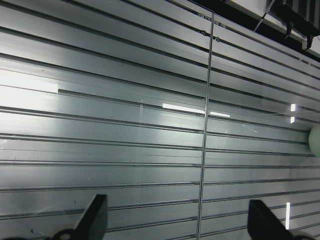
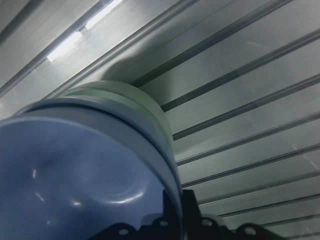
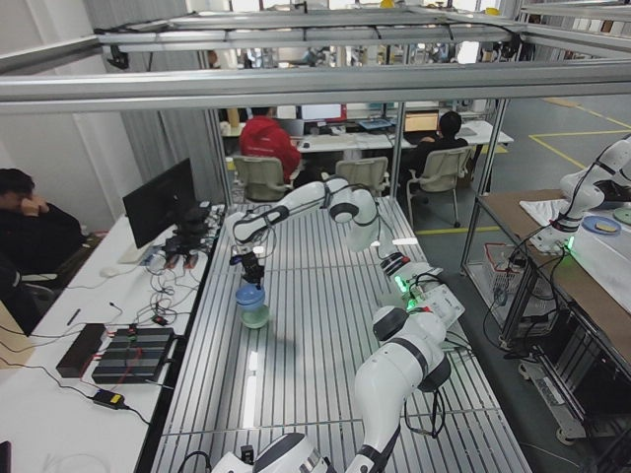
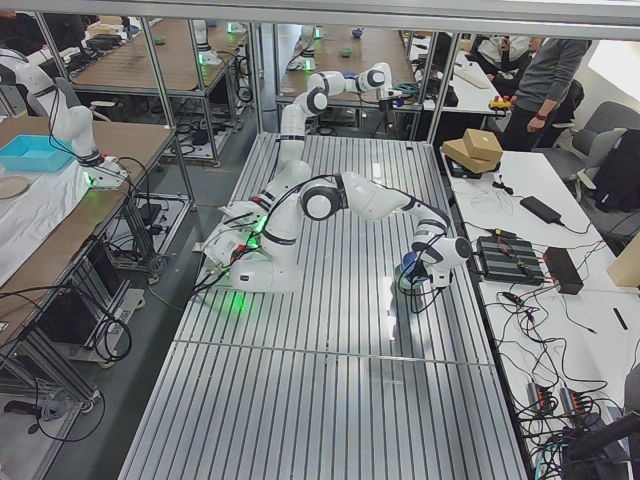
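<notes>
A blue bowl (image 3: 249,295) hangs just above a pale green bowl (image 3: 254,317) on the slatted metal table (image 3: 315,365). My right gripper is shut on the blue bowl's rim, with the blue bowl (image 2: 75,180) filling the lower left of the right wrist view and the green bowl (image 2: 135,97) partly hidden beneath. My left gripper is open and empty over bare slats; only the green bowl's edge (image 1: 314,140) shows at the right of that view.
The metal table around the bowls is clear. A side desk (image 3: 59,424) with power units (image 3: 133,355), cables and a monitor (image 3: 158,202) runs along one long side. Frame posts and a neighbouring arm's table (image 3: 592,305) stand beyond the other side.
</notes>
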